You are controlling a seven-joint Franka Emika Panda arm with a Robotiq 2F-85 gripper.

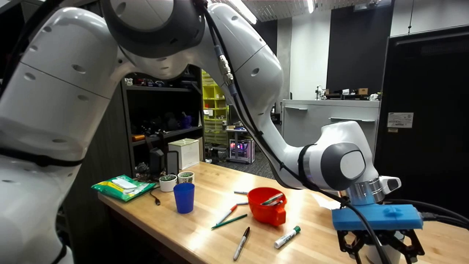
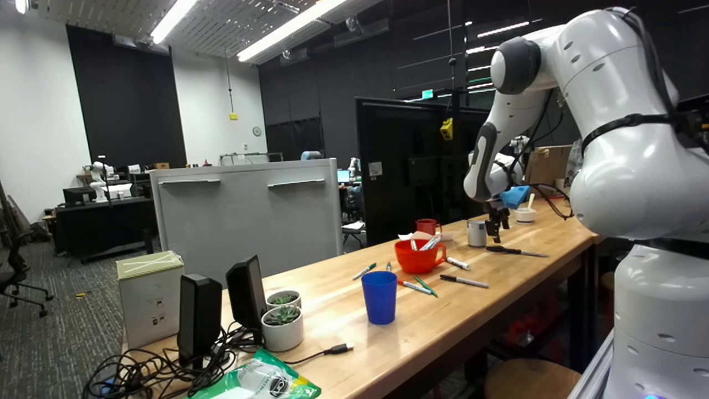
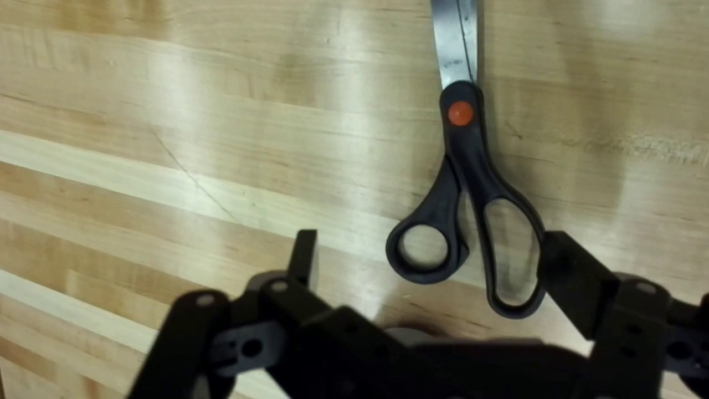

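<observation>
Black-handled scissors with an orange pivot lie on the wooden table, blades pointing to the top of the wrist view. My gripper is open, its fingers spread to either side of the handle loops. The right finger overlaps the edge of the larger loop in that view; whether it touches cannot be told. The left finger stands well clear of the smaller loop. In exterior view 2 the gripper hangs low near the scissors and a grey-white mug.
A red bowl-like cup holds several markers, with loose pens such as a black marker around it. A blue cup stands farther off. A red mug is behind the grey-white mug. Left of the scissors, the wrist view shows bare table.
</observation>
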